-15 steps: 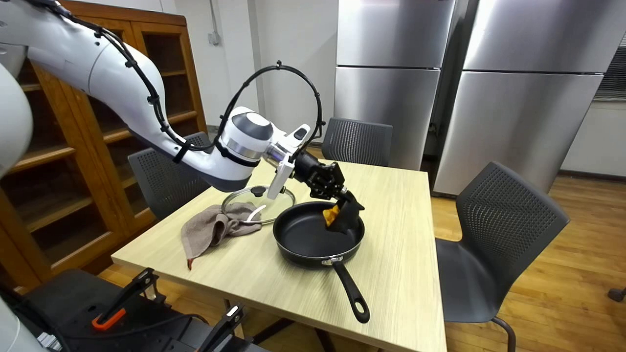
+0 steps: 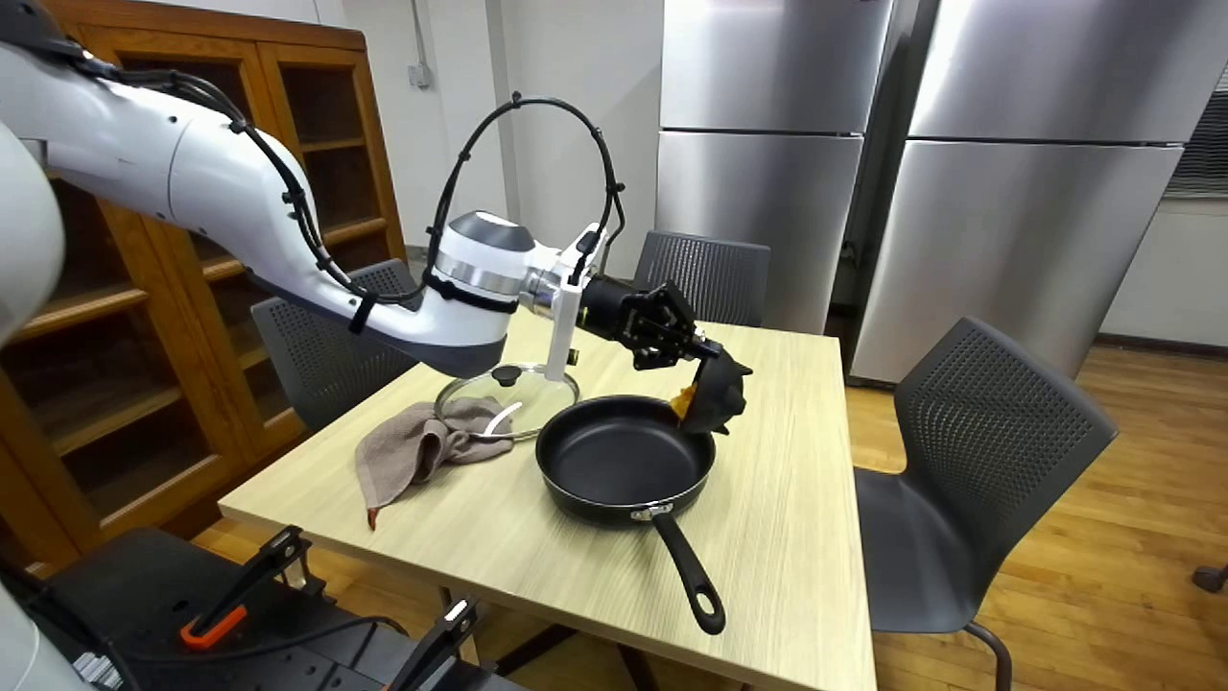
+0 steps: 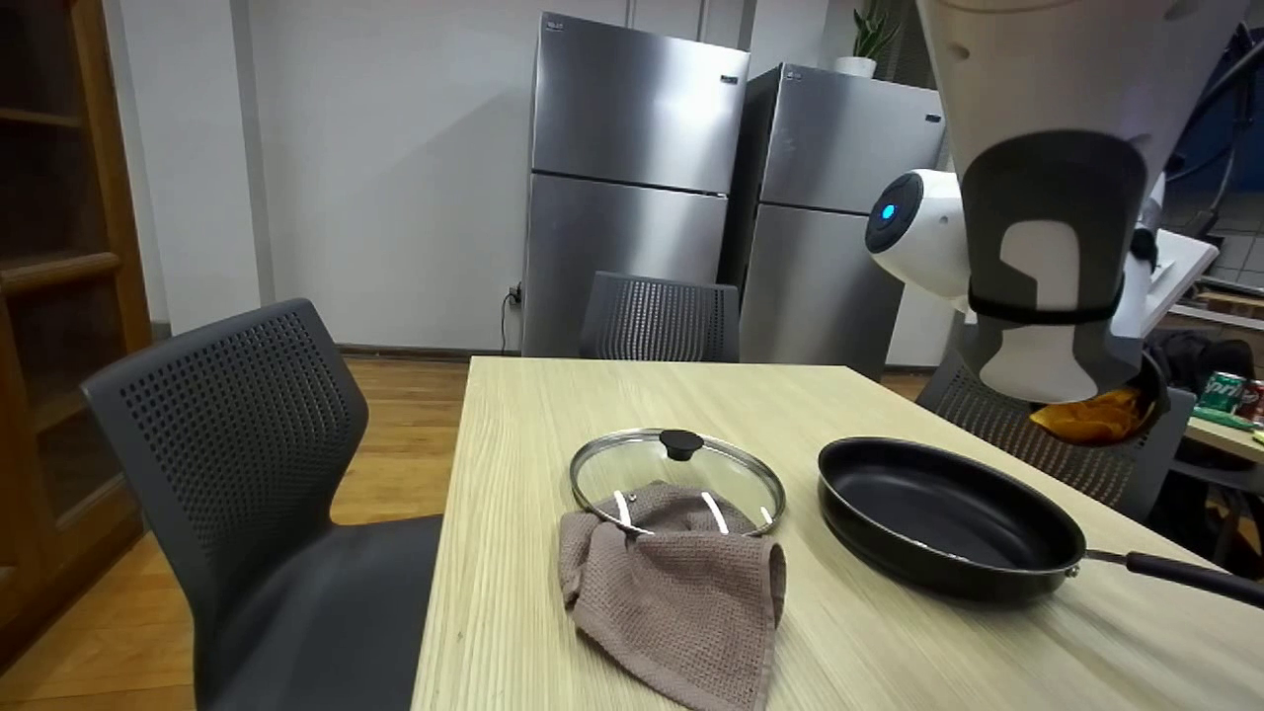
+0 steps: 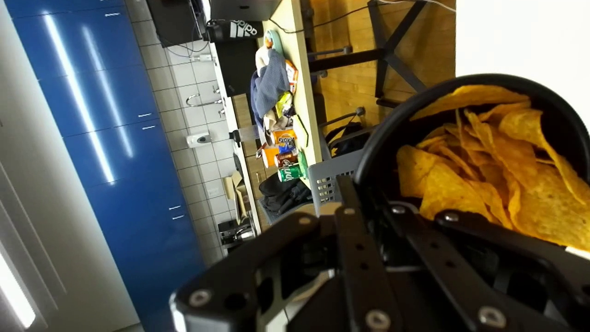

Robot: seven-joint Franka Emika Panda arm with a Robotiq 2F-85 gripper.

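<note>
My gripper [image 2: 696, 345] is shut on the wall of a black bowl [image 2: 720, 390], which it holds tilted on its side over the far right rim of the pan. Orange-yellow chips [image 4: 486, 166] fill much of the bowl in the wrist view, and a few [image 3: 1092, 415] show at its mouth in the second exterior view. The black frying pan [image 2: 622, 455] sits on the table with its handle [image 2: 691, 576] toward the front, and its visible inside is empty. In the wrist view the fingers [image 4: 351, 221] meet the bowl's rim.
A glass lid [image 3: 616, 462] with a black knob leans over a crumpled brown towel [image 3: 687, 604], left of the pan. Dark chairs [image 2: 979, 449] surround the wooden table [image 2: 794, 484]. The table's right side is clear.
My gripper has lifted and shifted to the right with the bowl. The bowl was lower over the pan's interior; the pan, lid and towel have stayed put.
</note>
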